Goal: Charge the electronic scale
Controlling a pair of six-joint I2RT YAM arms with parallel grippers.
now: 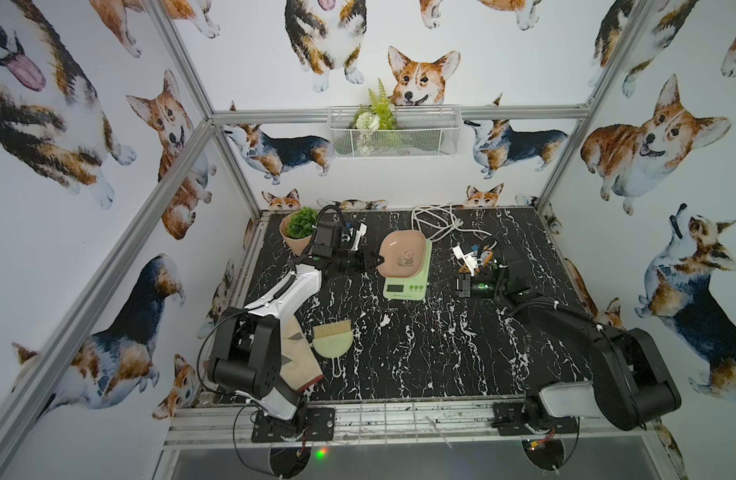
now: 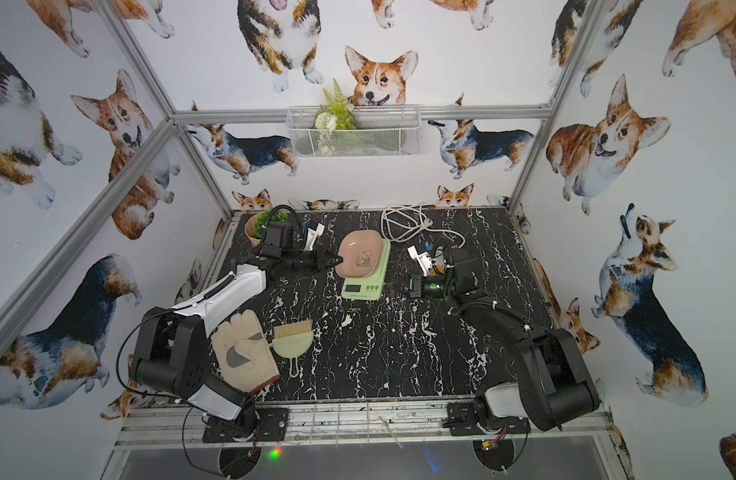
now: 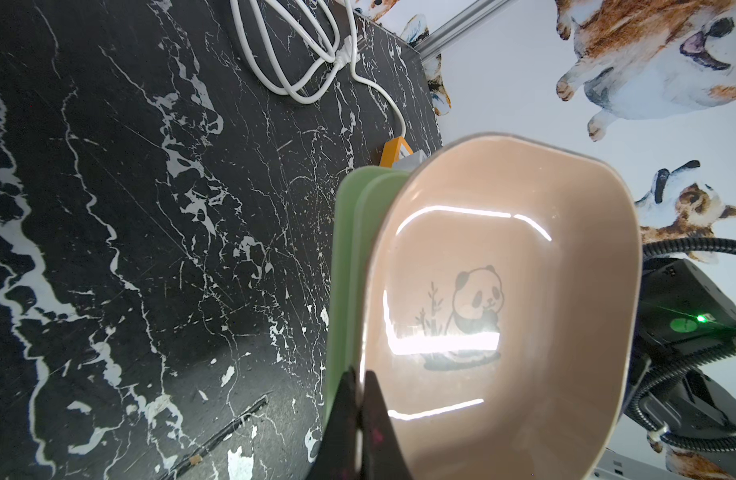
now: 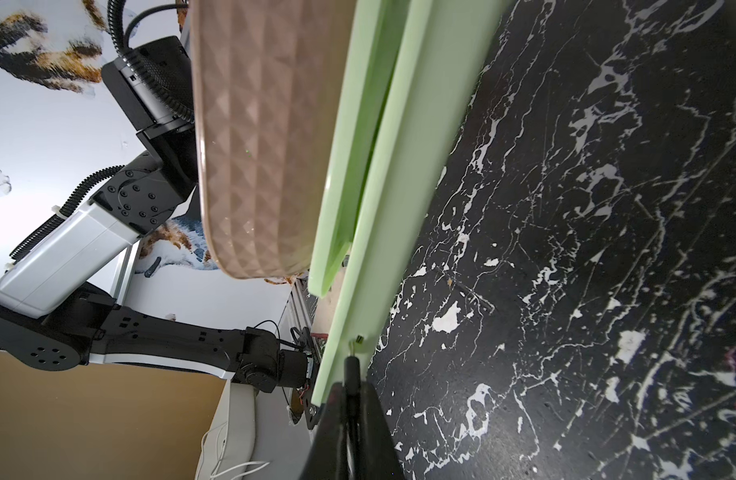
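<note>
The green electronic scale (image 1: 405, 289) lies mid-table, with its pink panda bowl (image 1: 400, 254) on top. My left gripper is shut at the bowl's rim; whether the rim is pinched cannot be told. From the other side my right gripper reaches the scale's side wall (image 4: 384, 296), shut. Its tips sit just by a small dark opening there, and nothing clear shows between them. A white cable (image 3: 284, 80) lies coiled behind the scale, running toward an orange piece (image 3: 395, 150).
At the back left is a potted plant (image 1: 301, 224). A brush with a green dustpan-like handle (image 1: 333, 342) and a glove (image 2: 244, 352) lie front left. Front middle and right tabletop is clear. A wire basket (image 1: 396, 136) hangs on the back rail.
</note>
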